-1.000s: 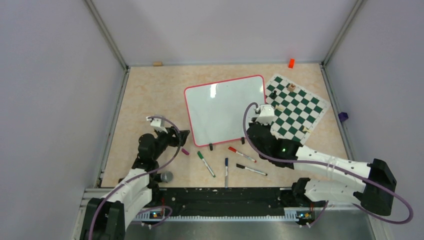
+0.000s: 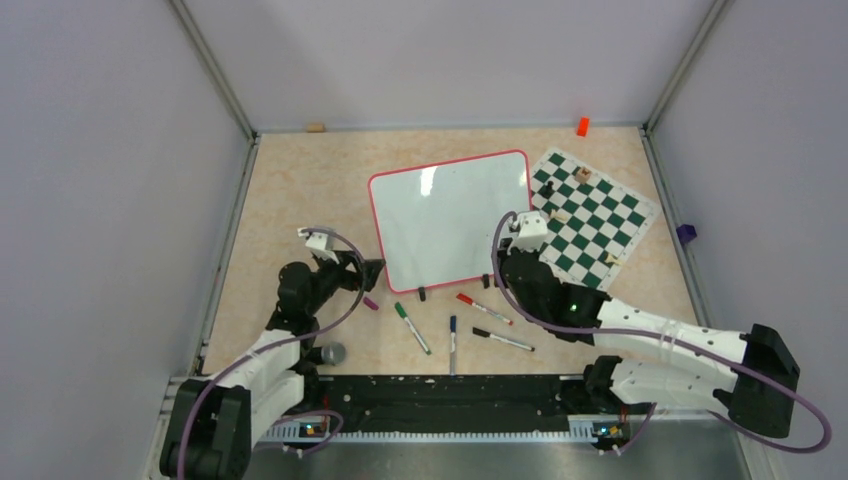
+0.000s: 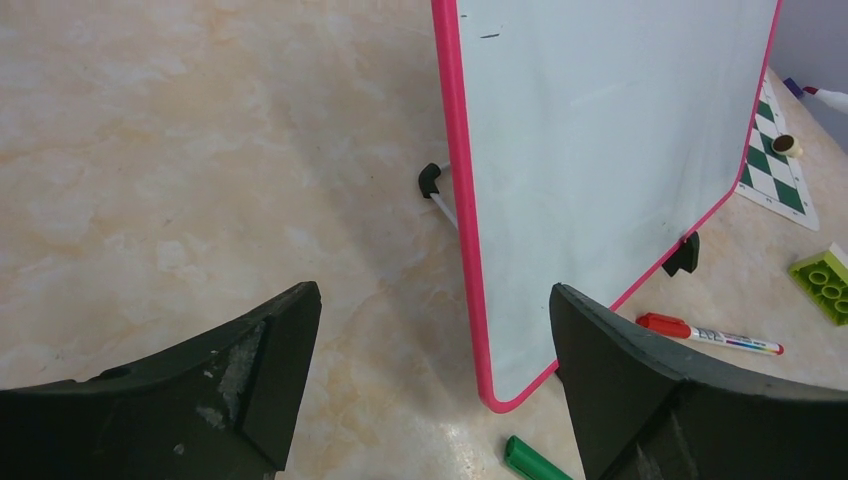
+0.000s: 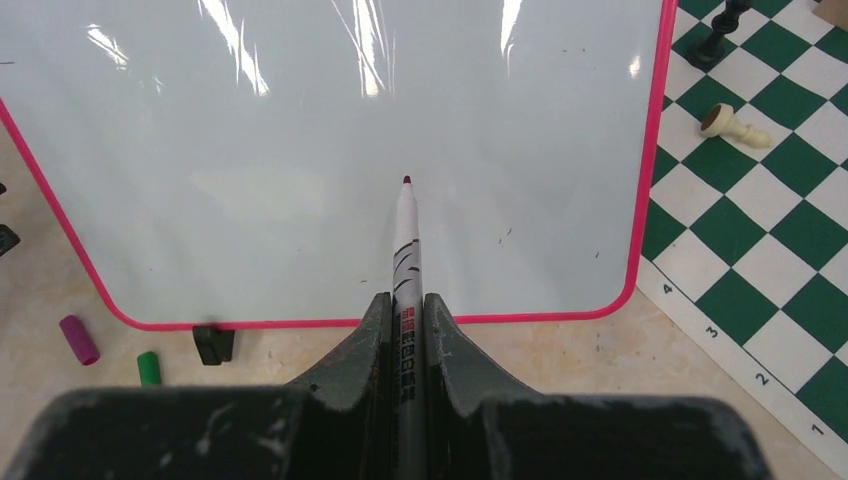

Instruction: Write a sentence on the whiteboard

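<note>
The white whiteboard (image 2: 450,220) with its pink-red rim stands tilted at the table's centre. It is almost bare, with only a few tiny dark specks low down in the right wrist view. My right gripper is shut on an uncapped marker (image 4: 407,230); its dark reddish tip points at the board, and I cannot tell whether it touches. At the board's lower left corner, my left gripper has its fingers (image 3: 285,345) spread apart with nothing between them. A loose purple cap (image 2: 371,303) lies on the table close to the left gripper.
Green (image 2: 412,328), blue (image 2: 453,345), red (image 2: 484,308) and black (image 2: 503,339) markers lie in front of the board. To its right is a green-and-white chessboard (image 2: 600,215) with a few pieces. The table left of the board is clear.
My right gripper has shifted slightly at the board's lower right part. The left gripper edged slightly right towards the board. The other markers stayed put.
</note>
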